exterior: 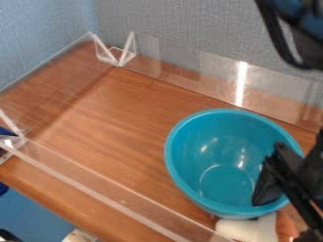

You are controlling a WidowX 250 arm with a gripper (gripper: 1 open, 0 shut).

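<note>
A large empty turquoise bowl (211, 159) sits on the right of the wooden table. My black gripper (286, 186) is low at the right edge of the view, over the bowl's right part, with one finger reaching into the bowl and the rest cut off by the frame. It looks open, with the far finger partly out of view. A white object with an orange end (247, 230) lies just below the bowl, partly hidden.
Clear plastic walls (155, 60) with white corner brackets (113, 53) edge the table. The wooden surface (101, 123) left of the bowl is clear. A blue item (6, 132) is at the far left.
</note>
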